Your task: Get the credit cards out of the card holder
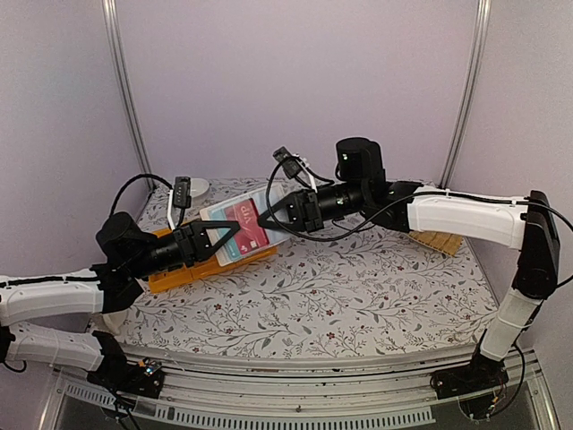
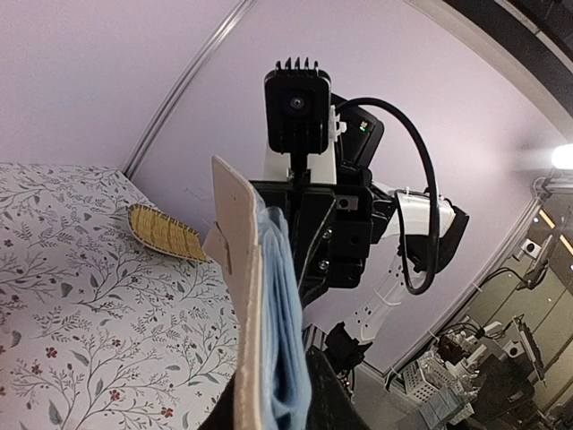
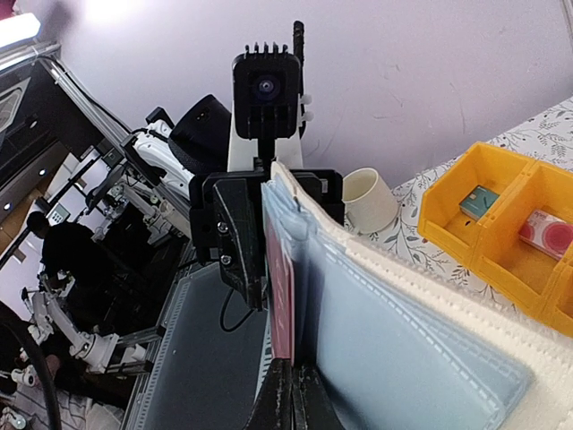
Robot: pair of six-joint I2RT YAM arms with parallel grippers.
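The card holder (image 1: 215, 213), pale with bluish clear sleeves, is held up over the table with my left gripper (image 1: 237, 226) shut on it. Edge-on, the holder (image 2: 235, 224) fills the middle of the left wrist view. A red card (image 1: 247, 235) lies against its open sleeves, partly covered by the grippers' fingers. My right gripper (image 1: 261, 219) is closed at the card's right edge. In the right wrist view, the edge of the red card (image 3: 279, 300) runs down to the right gripper's tips (image 3: 288, 394), which pinch it. Other cards cannot be made out.
Behind and below the holder stands an orange compartment box (image 3: 448, 208) with small packets inside. A white cup (image 3: 369, 202) is near it. A woven basket (image 2: 166, 235) lies at the table's right. The table's front and middle are clear.
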